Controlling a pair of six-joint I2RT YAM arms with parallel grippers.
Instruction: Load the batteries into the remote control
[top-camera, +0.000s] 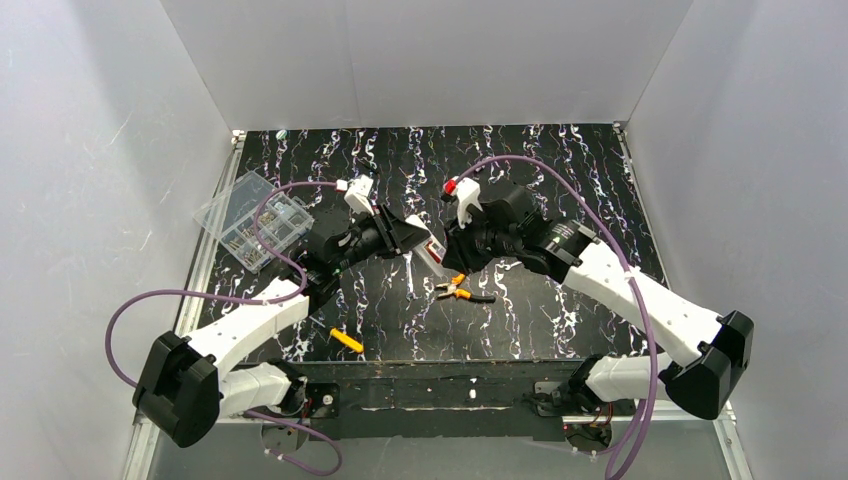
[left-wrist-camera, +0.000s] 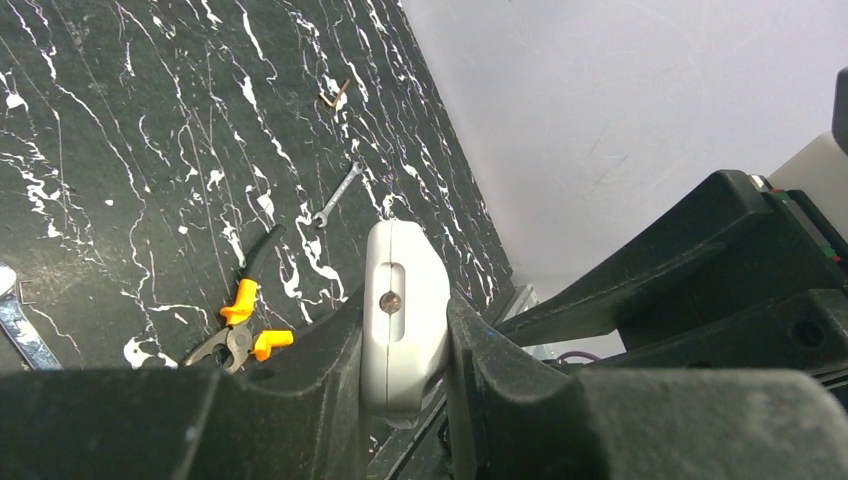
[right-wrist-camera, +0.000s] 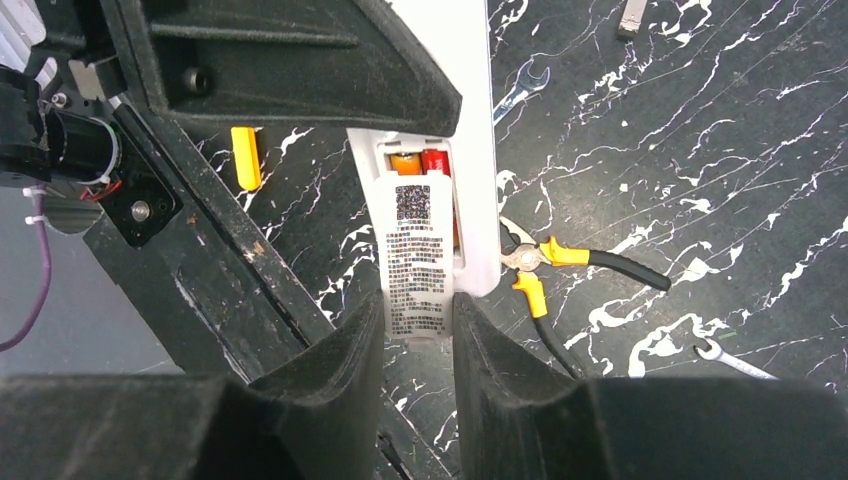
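My left gripper is shut on the white remote control, near one end. In the right wrist view, the remote's open battery compartment shows an orange battery and a red battery lying side by side. A white battery cover printed with small text and a code square is held by its sides in my right gripper. From this angle the cover overlaps most of the compartment, its far end below the batteries' visible ends. Whether it touches the remote, I cannot tell.
Below the arms, orange-handled pliers lie on the dark marbled table. A yellow-handled screwdriver sits at the front left and a clear parts box at the left edge. The back of the table is mostly free.
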